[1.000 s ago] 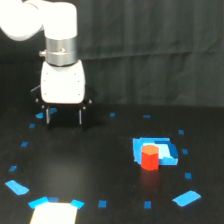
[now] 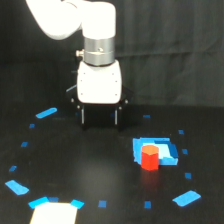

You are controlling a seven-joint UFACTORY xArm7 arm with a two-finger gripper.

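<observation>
My gripper [image 2: 99, 118] hangs above the back of the dark table, its two fingers spread apart and nothing visible between them. Right of it and closer to the camera is a red block [image 2: 150, 158], standing at the front of a small blue and white square tray [image 2: 167, 142]. Whether the block rests inside the tray or just before its front edge, I cannot tell. A clear gap separates the gripper from both.
A pale yellowish block [image 2: 54, 214] is cut off by the bottom edge at left, with blue tape [image 2: 38, 202] by it. More tape strips and small blue marks dot the dark table [image 2: 95, 175]. The middle is free.
The arm and gripper have moved to the right, with the fingers still apart. The red block, the tray and the pale block are where they were.
</observation>
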